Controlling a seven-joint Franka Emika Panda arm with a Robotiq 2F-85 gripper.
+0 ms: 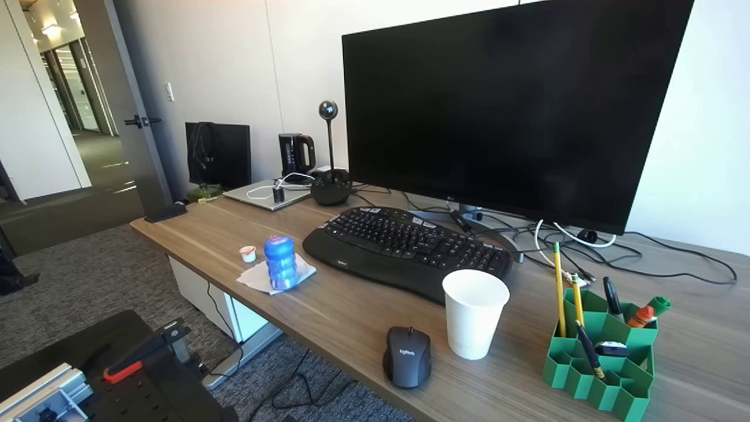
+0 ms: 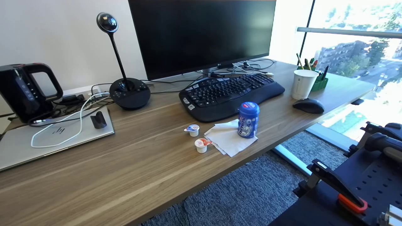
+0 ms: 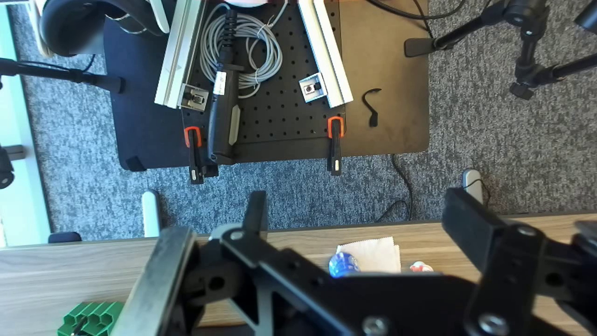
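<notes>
In the wrist view my gripper stands open, its two fingers wide apart with nothing between them. It points down over the desk's front edge and the carpet; neither exterior view shows it. A blue bottle (image 2: 247, 120) stands upright on a white napkin (image 2: 228, 143) on the wooden desk. Two small creamer cups sit beside the napkin: one with an orange-marked lid (image 2: 201, 146), one with a blue-marked lid (image 2: 192, 130). Further right are a white paper cup (image 1: 474, 316), a black mouse (image 1: 408, 358) and a green pen holder (image 1: 597, 358) with pencils and pens.
Behind the bottle lies a black keyboard (image 1: 415, 246), with a large monitor (image 1: 506, 105) behind it. A closed laptop (image 2: 60, 131), black kettle (image 2: 26, 90) and webcam stand (image 2: 130, 94) occupy the desk's other end. The desk's left front stretch is bare.
</notes>
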